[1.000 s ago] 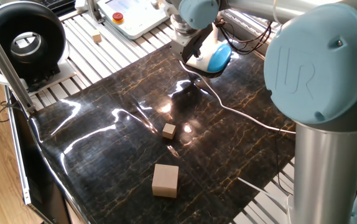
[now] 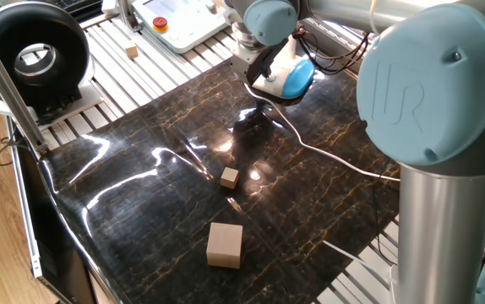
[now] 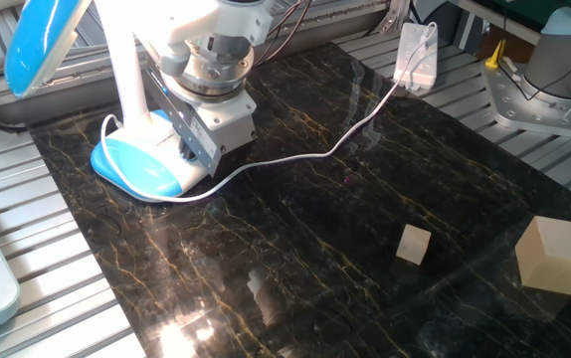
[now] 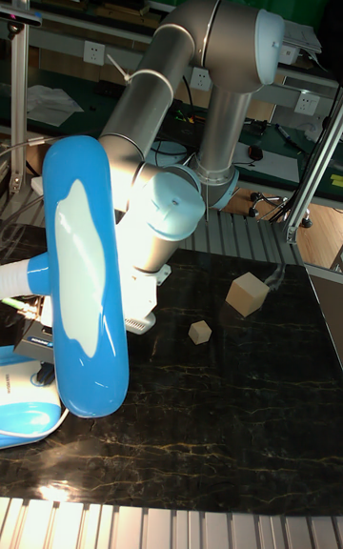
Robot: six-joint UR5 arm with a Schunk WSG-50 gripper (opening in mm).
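Note:
A blue and white desk lamp stands at the table's edge; its round base (image 3: pixel 138 179) lies flat on the dark marbled board. The lamp's long blue head (image 4: pixel 87 274) fills the left of exterior view 3. My gripper (image 3: pixel 198 164) is low over the base, beside the white post, its tips at or close to the base's top. Whether they touch it, and how far apart the fingers stand, I cannot make out. From the other side, the gripper (image 2: pixel 255 78) partly covers the lamp. A small wooden cube (image 2: pixel 230 177) and a larger one (image 2: pixel 225 246) rest apart on the board.
The lamp's white cable (image 3: pixel 295 157) curves across the board to a white box (image 3: pixel 417 58). A teach pendant (image 2: pixel 179 21) with a red button and a black ring-shaped device (image 2: pixel 31 59) sit beyond the board. Around the cubes the surface is clear.
The arm's large blue joint cap has shifted very slightly left. Gripper, lamp and cubes look the same as before.

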